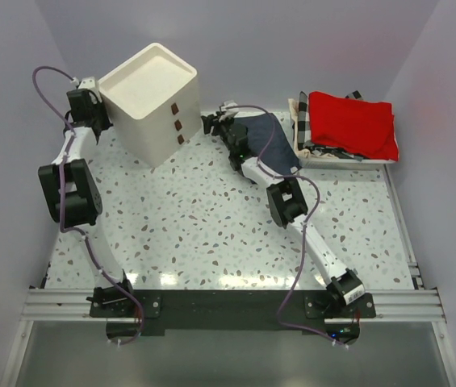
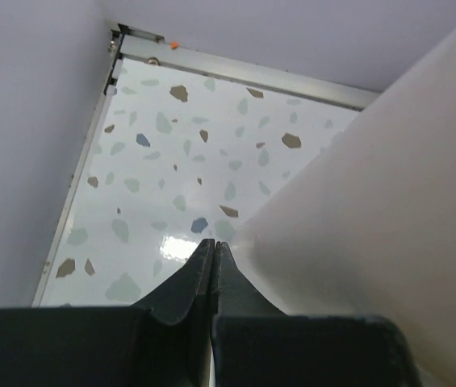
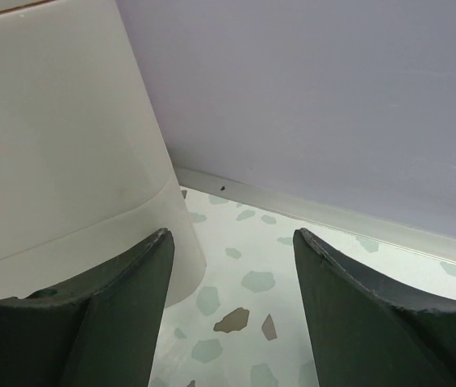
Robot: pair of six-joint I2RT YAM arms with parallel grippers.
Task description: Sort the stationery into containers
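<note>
A white drawer cabinet (image 1: 143,113) with brown knobs stands at the back left, rotated askew. My left gripper (image 1: 102,125) is at its left side, shut with nothing visible between its fingers; in the left wrist view the cabinet's pale side (image 2: 389,210) fills the right. My right gripper (image 1: 211,124) is low at the back, just right of the cabinet. In the right wrist view its fingers stand apart around empty space, the cabinet's rounded corner (image 3: 82,137) at the left. No stationery item can be made out.
A dark blue folded cloth (image 1: 288,161) lies under the right arm. A white box (image 1: 340,164) at the back right holds red and checked cloths. Walls enclose the back and sides. The front middle floor is clear.
</note>
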